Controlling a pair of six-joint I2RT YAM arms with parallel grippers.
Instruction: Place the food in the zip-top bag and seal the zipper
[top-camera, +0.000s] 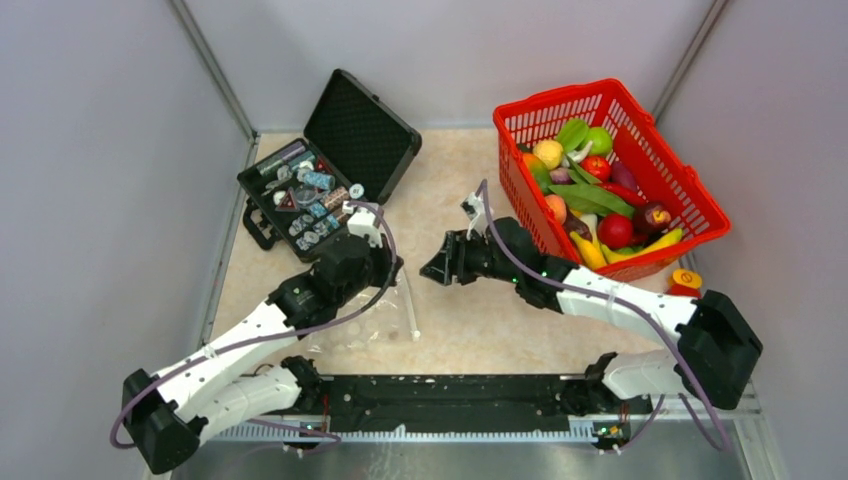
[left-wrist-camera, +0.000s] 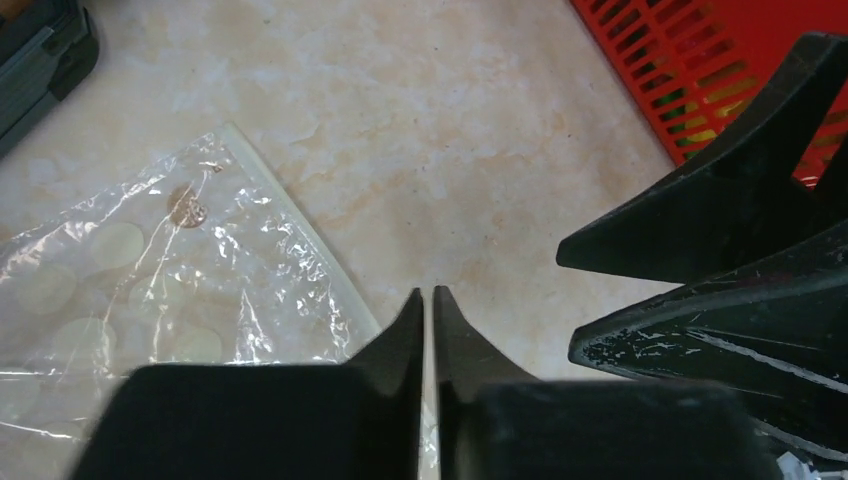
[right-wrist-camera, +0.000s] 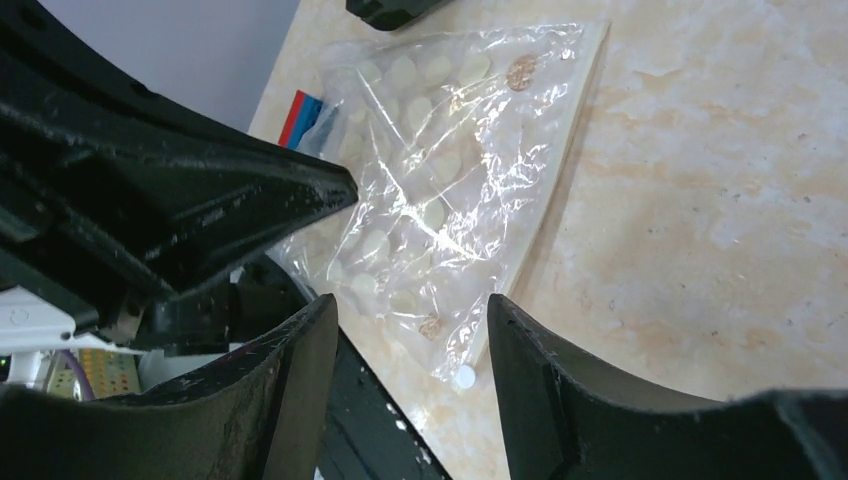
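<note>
A clear zip top bag (top-camera: 360, 320) with a zipper strip (left-wrist-camera: 290, 220) along one side lies flat on the table, partly under my left arm in the top view; no food shows in it. My left gripper (top-camera: 385, 265) hangs over the bag, its dark fingertips close together in its wrist view (left-wrist-camera: 428, 305); whether shut is unclear. My right gripper (top-camera: 440, 265) is to the right of the bag, its fingers apart with nothing between them (right-wrist-camera: 405, 310). The food, mostly fruit and vegetables, fills a red basket (top-camera: 700, 215) at the right.
An open black case (top-camera: 355, 130) of small items stands at the back left. A yellow and red item (top-camera: 685, 285) lies in front of the basket. The middle of the table between case and basket is clear.
</note>
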